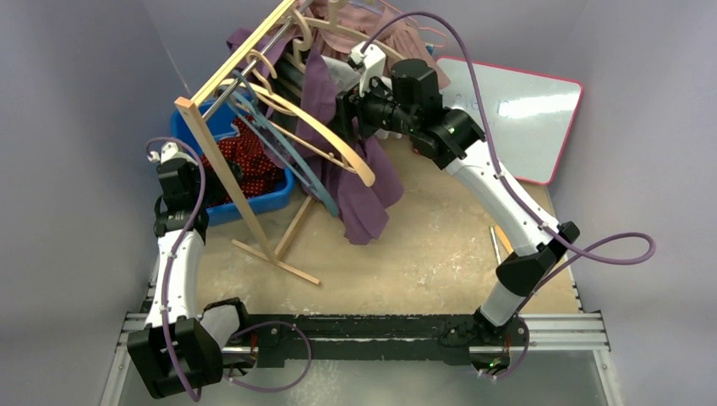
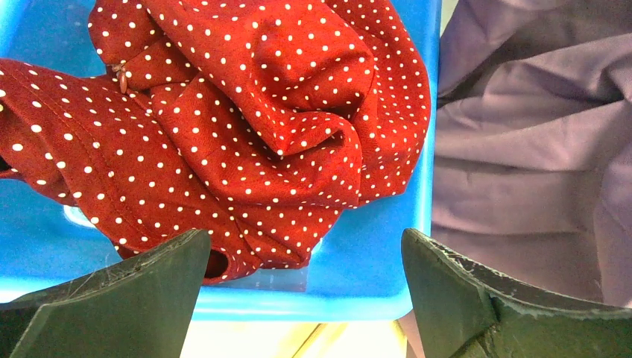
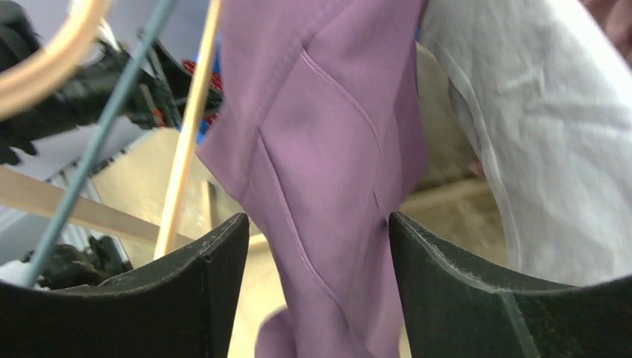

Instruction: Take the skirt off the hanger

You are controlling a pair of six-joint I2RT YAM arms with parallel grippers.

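A purple skirt [image 1: 368, 203] hangs among hangers on the wooden rack [image 1: 208, 148], draping toward the table. In the top view my right gripper [image 1: 347, 118] is at the purple cloth beside the wooden and blue hangers [image 1: 309, 173]; in the right wrist view the cloth [image 3: 320, 149] lies between and beyond the parted fingers of that gripper; whether it is gripped cannot be told. My left gripper stands open over a blue bin [image 2: 365, 298] holding red polka-dot fabric [image 2: 246, 127].
A whiteboard [image 1: 533, 118] lies at the back right. Pink and white garments crowd the back of the rack. The front middle of the table [image 1: 406, 271] is bare.
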